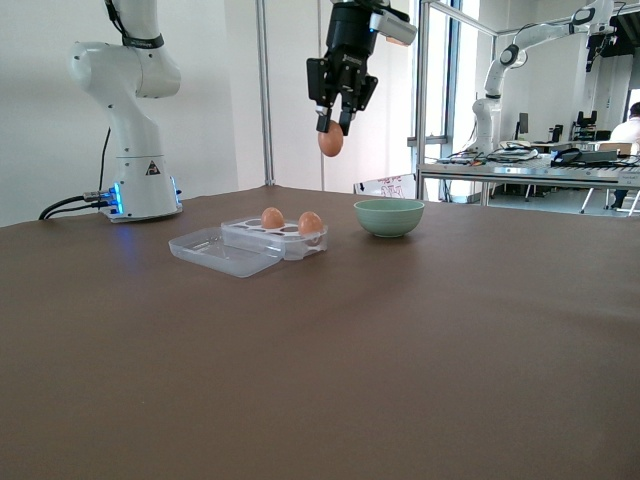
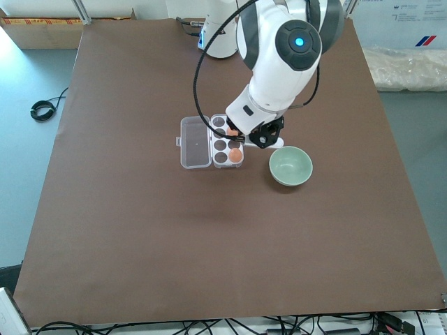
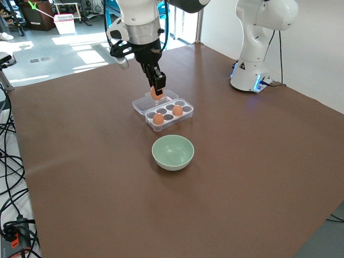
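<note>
My black gripper (image 1: 336,120) is shut on a brown egg (image 1: 330,140), held in the air above and between the open clear egg carton (image 3: 171,126) and the green bowl (image 3: 172,152). The carton holds two eggs (image 1: 271,218) (image 1: 310,223) in its tray, with several empty holes showing and its lid (image 2: 195,142) lying open to one side. The bowl is empty and stands beside the carton. In the camera left view the gripper's fingers are mostly hidden under the white wrist.
The brown tabletop (image 2: 223,237) is clear elsewhere. A white arm base with cables (image 1: 140,190) stands at the table's back. Cables run along the floor and frame beyond the table edge.
</note>
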